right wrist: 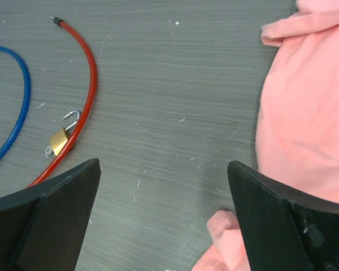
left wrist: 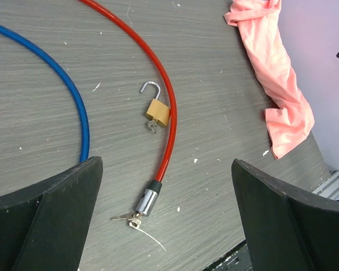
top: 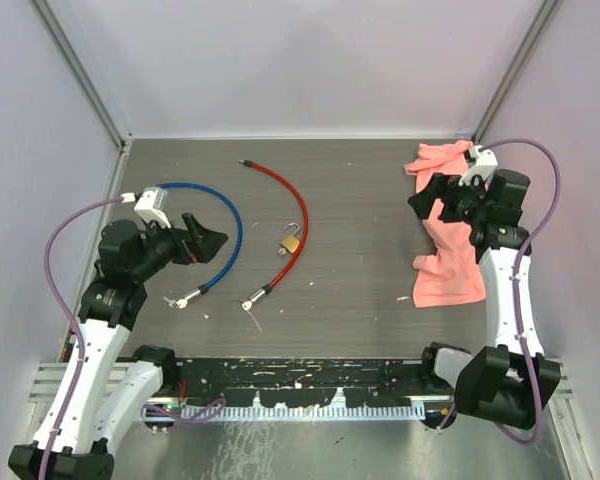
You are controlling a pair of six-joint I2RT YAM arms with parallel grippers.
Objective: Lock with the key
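A brass padlock (left wrist: 157, 112) lies on the table against the inner side of the red cable (left wrist: 173, 113). Its shackle (left wrist: 150, 84) is swung open, and a small key (left wrist: 152, 126) is at its bottom. The red cable ends in a silver lock (left wrist: 147, 201), with keys (left wrist: 134, 219) and a thin white tie at its end. A blue cable (top: 238, 225) with a similar lock (top: 188, 298) curves to the left. My left gripper (top: 209, 241) hovers open over the left side, empty. Above the right side, my right gripper (top: 427, 199) is open too, with nothing between its fingers.
A pink cloth (top: 445, 275) lies crumpled along the table's right side, partly under the right arm. Bare table (top: 365, 230) spreads between the red cable and the cloth. Walls enclose the back and sides.
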